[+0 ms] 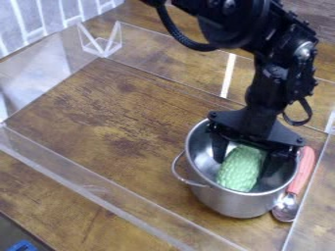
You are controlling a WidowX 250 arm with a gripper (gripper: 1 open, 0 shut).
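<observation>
A steel pot (229, 199) with wire handles stands on the wooden table at the right, holding a green textured oblong object (240, 169). The black gripper (249, 145) reaches down inside the pot's rim over the upper part of that object; its fingertips are largely hidden, so whether it grips the object is unclear.
A scoop with a pink handle (300, 173) lies right of the pot. Clear plastic walls border the wooden table (105, 118), whose left part is empty. A blue object (16, 242) shows at the bottom left corner.
</observation>
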